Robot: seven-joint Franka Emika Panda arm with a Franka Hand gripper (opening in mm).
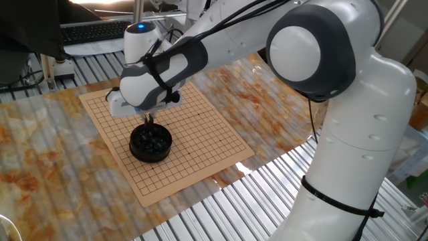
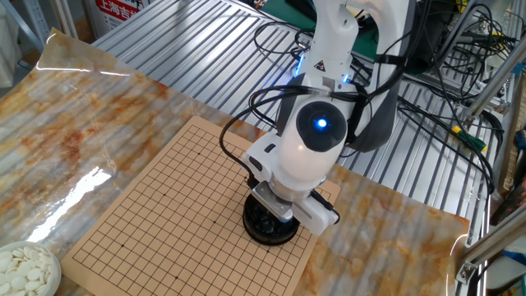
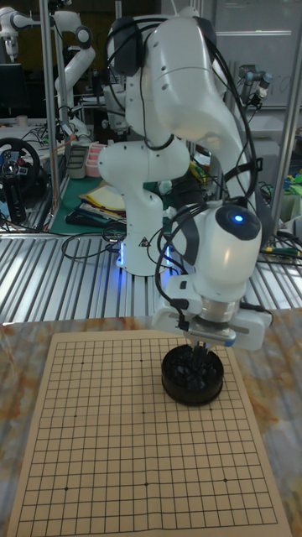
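Observation:
A round black bowl (image 1: 150, 155) filled with black stones (image 1: 152, 142) stands on the tan gridded board (image 1: 200, 150). In exterior view 3 the same bowl (image 3: 192, 398) sits toward the board's right far side. My gripper (image 1: 148, 123) points down at the bowl's far part, its dark fingertips at or just above the stones. Seen from exterior view 3, the fingers (image 3: 198, 351) reach into the bowl's outline and blend with the dark stones. Whether they are apart or hold a stone cannot be made out. The hand hides part of the bowl in exterior view 2.
A bowl of white stones (image 2: 29, 270) stands off the board at the lower left of exterior view 2. The rest of the board is bare. Marble-patterned sheeting (image 2: 123, 123) around it is clear except for the bowl of white stones, and ribbed metal tabletop (image 3: 54, 286) lies beyond.

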